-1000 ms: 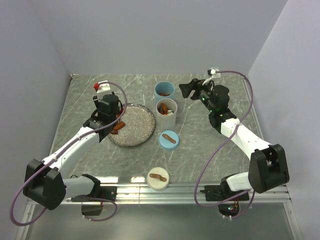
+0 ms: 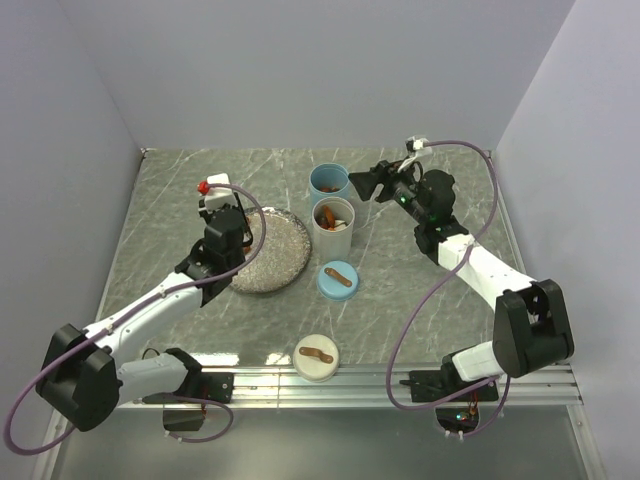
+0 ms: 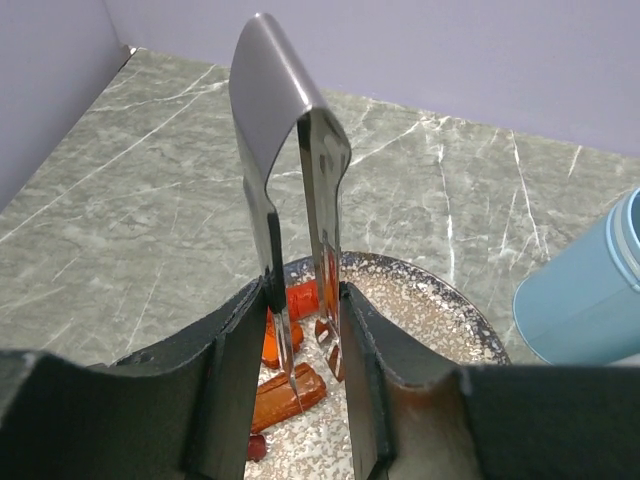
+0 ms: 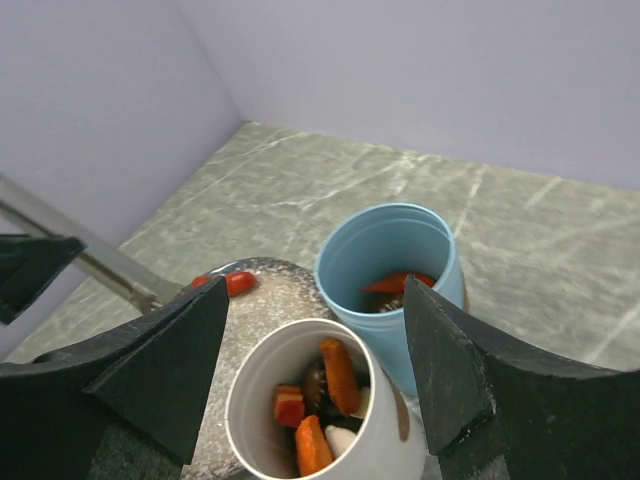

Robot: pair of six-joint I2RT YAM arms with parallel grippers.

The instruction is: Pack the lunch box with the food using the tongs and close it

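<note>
Silver tongs (image 3: pixel 278 85) stand upright in my left gripper, which is shut on them. Their tips point down over the speckled round plate (image 3: pixel 465 320). One tip overlaps a brown sausage piece (image 3: pixel 290 398); whether the tips grip it I cannot tell. Red and orange pieces (image 3: pixel 303 298) lie behind. My right gripper is open and empty, beside two lunch box cups. The cream cup (image 4: pixel 395 450) holds carrot-like, red, dark and white pieces. Behind it, the blue cup (image 4: pixel 390 235) has orange and dark pieces inside.
A blue lid (image 2: pixel 337 289) with a brown handle lies in front of the cream cup. Nearer the front edge is a cream lid (image 2: pixel 315 370) with a similar handle. Bare marble table (image 2: pixel 400 310) lies right of the lids.
My left gripper has shifted right over the plate with the tongs, now covering food that showed there earlier. The right gripper has moved slightly left.
</note>
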